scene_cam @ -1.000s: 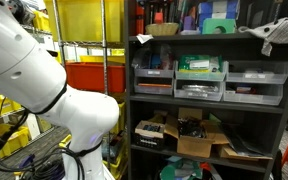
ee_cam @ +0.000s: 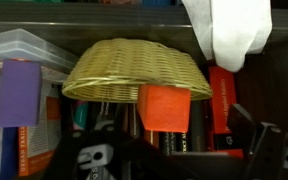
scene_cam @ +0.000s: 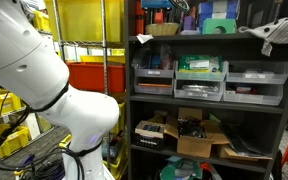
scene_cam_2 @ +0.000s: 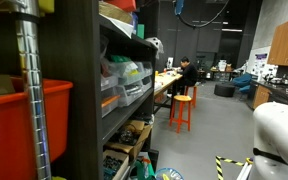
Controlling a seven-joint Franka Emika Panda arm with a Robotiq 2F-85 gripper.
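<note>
In the wrist view an orange block (ee_cam: 165, 107) stands in front of a woven basket (ee_cam: 134, 65); whether it sits inside the basket cannot be told. The dark fingers of my gripper are spread wide at the lower part of that view, on either side of the block's line, and nothing is clasped between them. Exterior view 1 shows the basket (scene_cam: 162, 29) on the top shelf, with part of the arm's end at the upper edge above it.
A purple block (ee_cam: 19, 93) and a clear bin lie left of the basket; a white soft thing (ee_cam: 229, 30) hangs at right. Upright books or boxes fill the space below. In exterior view 1, a grey plush (scene_cam: 275, 35) hangs off the top shelf, above clear drawers (scene_cam: 199, 90).
A dark and blue part at the arm's end has come into sight at the top edge of exterior view 1, above the basket. The shelf's contents look unchanged.
</note>
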